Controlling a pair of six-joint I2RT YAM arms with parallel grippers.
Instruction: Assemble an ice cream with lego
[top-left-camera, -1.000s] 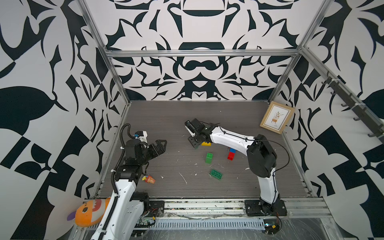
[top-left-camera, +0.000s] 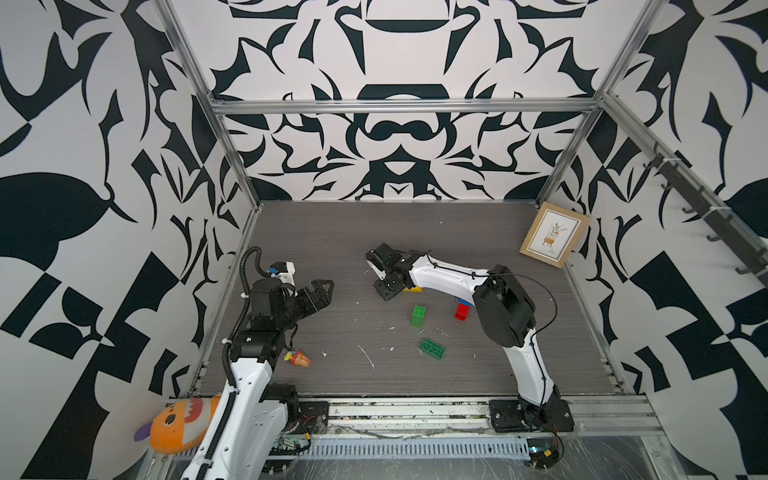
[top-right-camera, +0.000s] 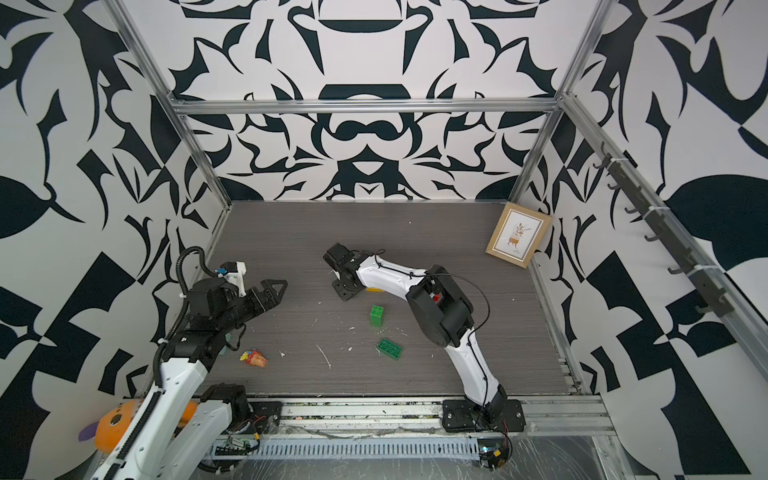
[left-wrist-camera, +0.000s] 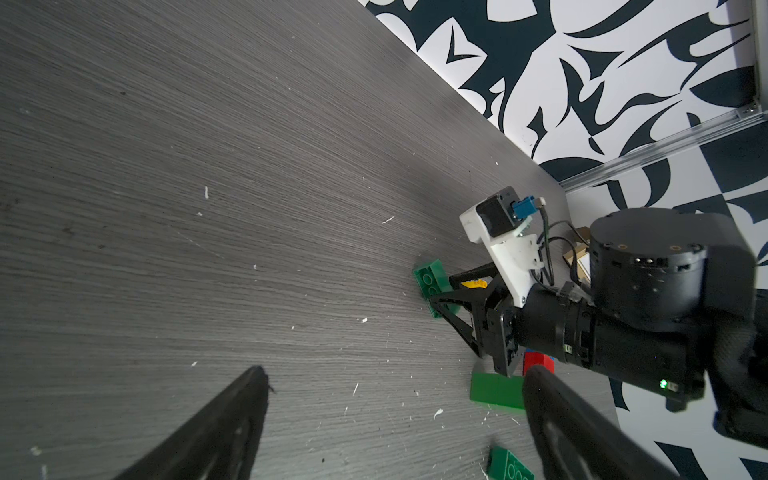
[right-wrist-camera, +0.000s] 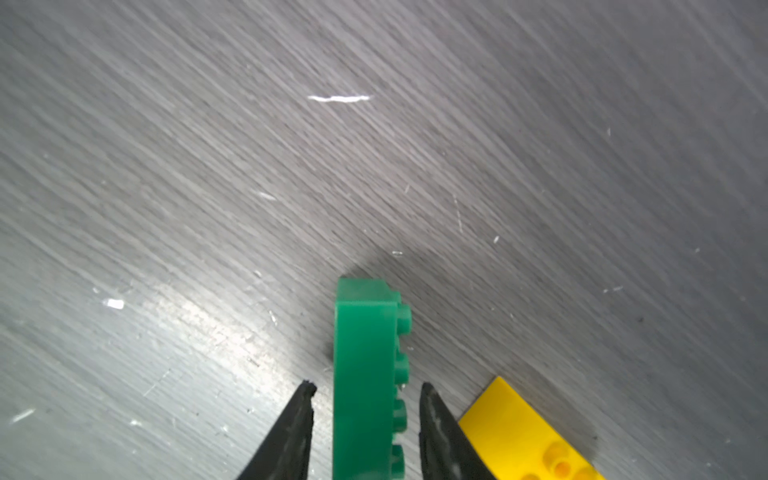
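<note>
A green brick (right-wrist-camera: 365, 384) lies on its side on the table, its studs facing right in the right wrist view. My right gripper has a finger on either side of it, with a gap showing at both sides. A yellow brick (right-wrist-camera: 520, 438) is just beside that gripper. Nearer the front are a bright green brick (top-left-camera: 418, 317), a darker green brick (top-left-camera: 432, 349) and a red brick (top-left-camera: 462, 312), with a bit of blue behind the red one. My left gripper is open and empty, held off to the left.
A small ice-cream-like toy (top-left-camera: 298, 359) lies by the left arm. At the back right stands a framed picture (top-left-camera: 553, 234). The table (top-left-camera: 344, 228) is otherwise clear at the back, and small white scraps dot its surface.
Over the last second my right arm has swung to the left, and its gripper has shifted slightly and now hides the green brick from above. My left arm and the other bricks stay still.
</note>
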